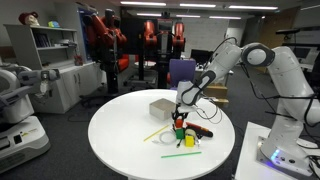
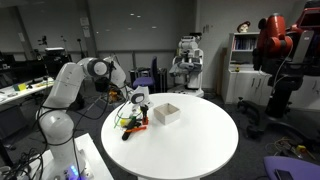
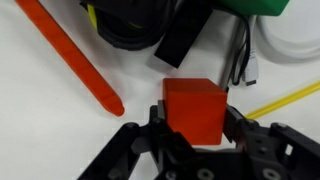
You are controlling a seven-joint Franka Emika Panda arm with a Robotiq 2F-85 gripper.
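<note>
An orange-red block (image 3: 196,110) fills the space between the fingers of my gripper in the wrist view, and the fingers are shut on it. From the first exterior view, the gripper (image 1: 180,117) is low over the cluster of items on the round white table, with the red block (image 1: 179,124) beneath it. A green block (image 1: 180,133) and a yellow block (image 1: 188,142) are close by. Whether the red block touches anything below is hard to tell.
An open cardboard box (image 1: 164,107) stands behind the cluster. A red marker (image 3: 70,55), dark cables and a yellow stick (image 3: 285,101) lie around the block. A green stick (image 1: 181,154) lies at the front. Much of the table's left side (image 1: 115,130) is bare.
</note>
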